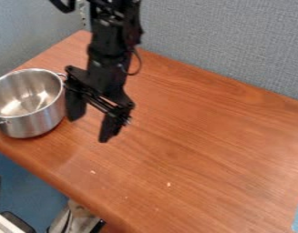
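The black arm reaches down from the top of the view to its gripper (90,113), which hangs over the left part of the wooden table, just right of a steel pot (27,103). The gripper's two fingers stand wide apart, with nothing seen between them. The left finger is at the pot's right side; whether it touches the pot cannot be told.
The wooden table (212,146) is bare across its middle and right. A grey padded wall (224,45) stands behind it. Cables and equipment lie below the table's front left edge.
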